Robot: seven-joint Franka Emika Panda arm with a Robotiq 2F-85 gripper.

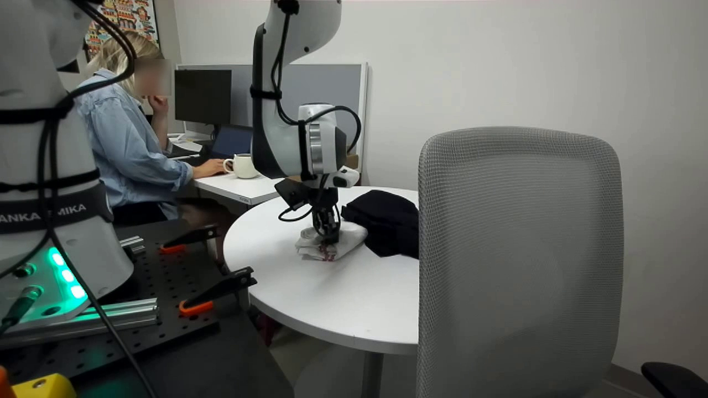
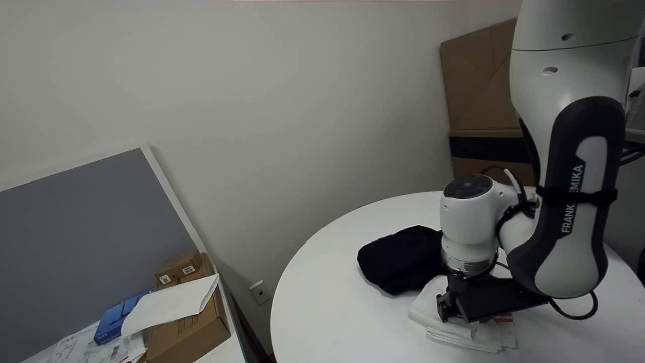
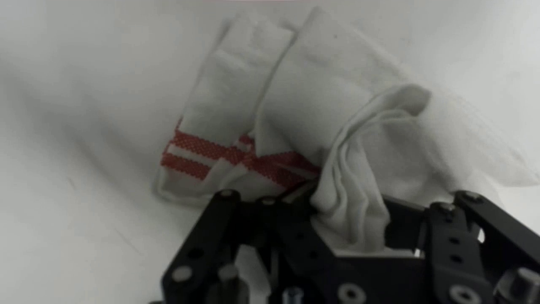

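Note:
A crumpled white cloth with red stripes (image 3: 303,111) lies partly folded on the round white table (image 1: 279,285). My gripper is low over it, fingers pointing down, and shut on a bunched fold that rises between the dark fingers. The fold covers part of the fingers, so the exact pinch is hidden. In exterior view 1 the gripper (image 1: 326,239) stands at the cloth (image 1: 348,239); the second exterior view shows layers of cloth (image 2: 462,339) spread beneath it. A dark navy cloth (image 1: 385,222) rests close by.
A grey mesh chair (image 1: 521,258) blocks the table's right side in exterior view 1. Behind, a person (image 1: 129,139) sits at a desk with a white mug (image 1: 243,166). The table's front area is bare.

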